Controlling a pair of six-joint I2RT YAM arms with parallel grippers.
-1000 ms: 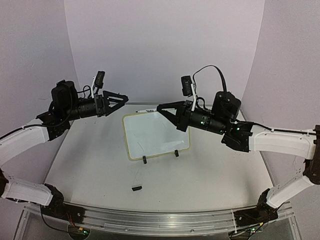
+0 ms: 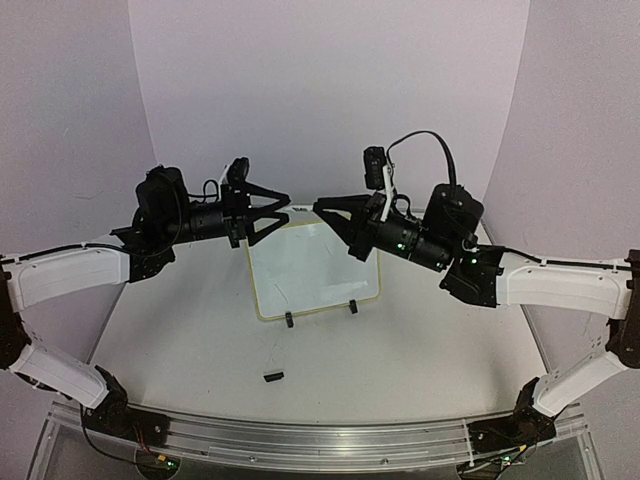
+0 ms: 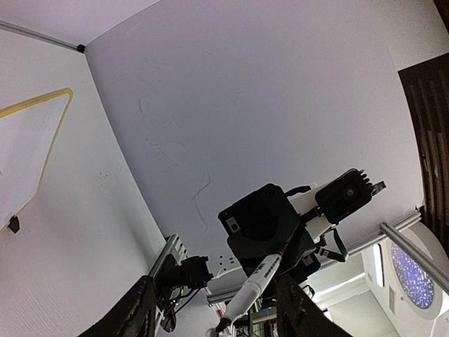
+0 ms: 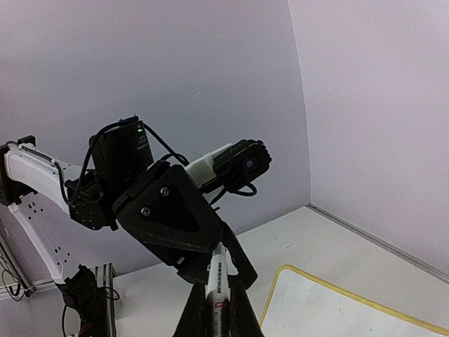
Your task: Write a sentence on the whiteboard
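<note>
The white marker [image 4: 219, 295], dark-tipped, is held by my right gripper [image 2: 316, 207], shut on its body above the far part of the whiteboard [image 2: 312, 268]. Its free end points toward my left gripper [image 2: 288, 208], which stands open. In the left wrist view, the marker [image 3: 251, 296] lies between the two spread fingers, with visible gaps on both sides. The whiteboard has a yellow edge and lies on the table; a few faint marks show on it, and no writing can be read. The grippers cover part of its far edge.
Two black clips [image 2: 289, 320] [image 2: 353, 306] sit at the board's near edge. A small black block [image 2: 273, 377] lies on the table in front of it. Pale walls enclose both sides and the back; the near table is otherwise clear.
My left gripper has moved right, toward the marker's free end, and its fingers are spread wider than a second ago. The right gripper and whiteboard have hardly moved.
</note>
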